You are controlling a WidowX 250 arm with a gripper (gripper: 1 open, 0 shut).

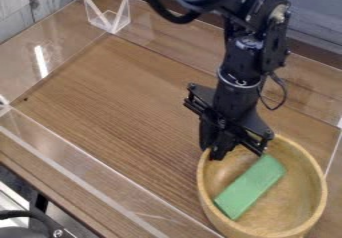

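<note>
A tan oval tub (294,205) sits at the lower right of the camera view with a green rectangular block (249,186) lying inside it. My black gripper (219,140) is low at the tub's upper-left rim, its fingers pointing down; it looks closed on that rim, though the fingertips are dark and partly hidden.
The wooden table (107,112) is clear across its middle and left. A white wire-like holder (110,14) stands at the back left. A black cable (27,218) shows at the lower-left edge.
</note>
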